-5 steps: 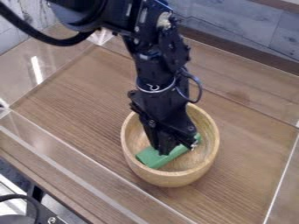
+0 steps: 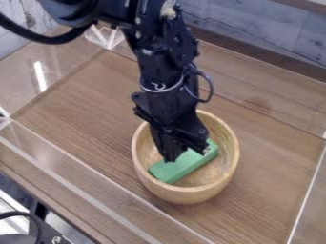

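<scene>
My black gripper (image 2: pixel 178 138) hangs over a light wooden bowl (image 2: pixel 222 182) near the middle of the wooden table. Inside the bowl lies a green oblong block (image 2: pixel 173 170), tilted along a diagonal, its upper part partly hidden by the gripper's fingers. Whether the fingers are open or shut is hard to make out.
Bare tabletop (image 2: pixel 76 114) stretches to the left and right of the bowl. A grey plank wall (image 2: pixel 254 33) runs along the back. Black cables show at the lower left.
The gripper has risen a little and shifted slightly left from lower in the bowl. The green block remains in the bowl.
</scene>
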